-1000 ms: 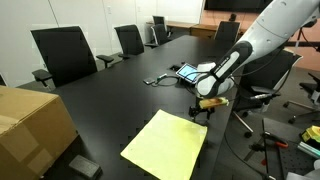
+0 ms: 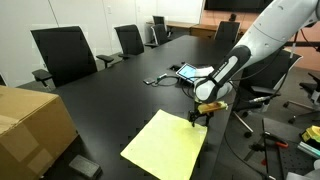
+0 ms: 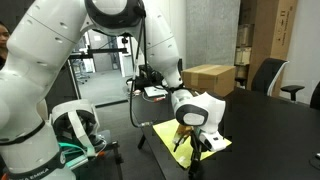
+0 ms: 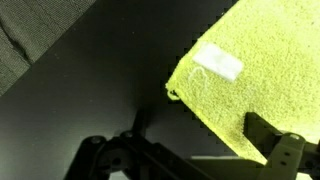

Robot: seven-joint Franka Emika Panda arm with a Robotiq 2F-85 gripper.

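A yellow towel (image 2: 165,145) lies flat on the black table, one corner toward the arm. In the wrist view, that corner of the towel (image 4: 235,95) carries a white label (image 4: 219,62) and a small loop at its tip. My gripper is open just above it, nothing held. The right finger (image 4: 262,132) overlaps the towel, while the left finger (image 4: 138,125) is over bare table. From the side, the gripper (image 2: 198,120) is low at the towel's near corner; whether it touches is unclear.
A cardboard box (image 2: 35,120) stands at the table's left end, with a small dark object (image 2: 84,166) beside it. A tablet-like item (image 2: 187,72) lies behind the arm. Chairs (image 2: 65,60) line the far edge. Bare table surrounds the towel.
Over the last second my gripper has come down slightly toward the towel's corner. The towel looks unmoved.
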